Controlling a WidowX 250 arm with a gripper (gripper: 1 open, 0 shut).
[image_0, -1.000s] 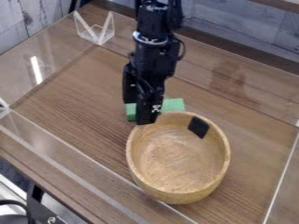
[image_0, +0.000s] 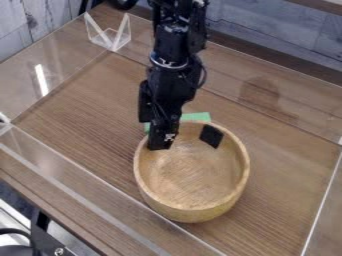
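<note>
A black robot gripper (image_0: 160, 128) reaches down from the top centre, its fingertips at the left rear rim of a round tan bowl (image_0: 187, 190). Whether anything is between the fingers is hard to tell. A green object (image_0: 197, 117) lies behind the bowl, partly hidden by the gripper and the rim. A dark piece (image_0: 210, 135) sits at the bowl's right rear rim.
The wooden table (image_0: 74, 120) is largely clear left and right of the bowl. A clear plastic stand (image_0: 107, 32) stands at the back left. Walls border the back, and dark cables lie beyond the front left edge.
The bowl has shifted slightly left and back, covering more of the green object. The gripper has moved a little left and down toward the rim.
</note>
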